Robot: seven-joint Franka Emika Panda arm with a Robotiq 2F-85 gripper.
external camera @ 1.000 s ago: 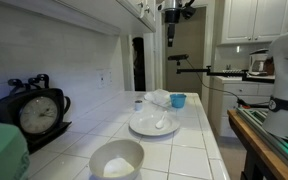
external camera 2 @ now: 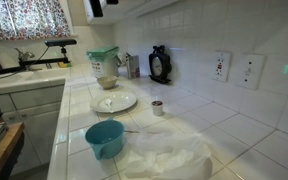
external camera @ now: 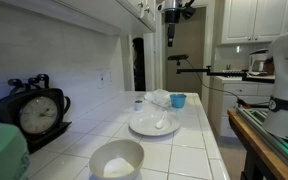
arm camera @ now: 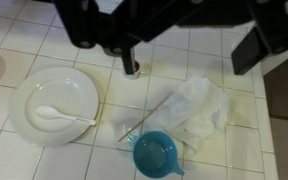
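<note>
High above the counter hangs my gripper, open, its two dark fingers wide apart with only air between them. Beneath it in the wrist view lie a white plate (arm camera: 32, 118) bearing a white spoon (arm camera: 64, 115), a blue cup (arm camera: 155, 155) with a handle, and a crumpled white cloth (arm camera: 199, 110). A thin brown stick (arm camera: 144, 118) lies beside the cloth, toward the cup. The small white cup with dark contents (external camera 2: 157, 107) stands near the wall; my left finger partly covers it in the wrist view.
A bowl (external camera: 116, 159) with something white in it stands near the front, with a black clock (external camera: 41, 110) by the wall and a green-lidded container (external camera: 4, 152) at the left edge. Overhead cabinets (external camera: 99, 14) run above the counter. Tiles between plate and wall are bare but for the small white cup.
</note>
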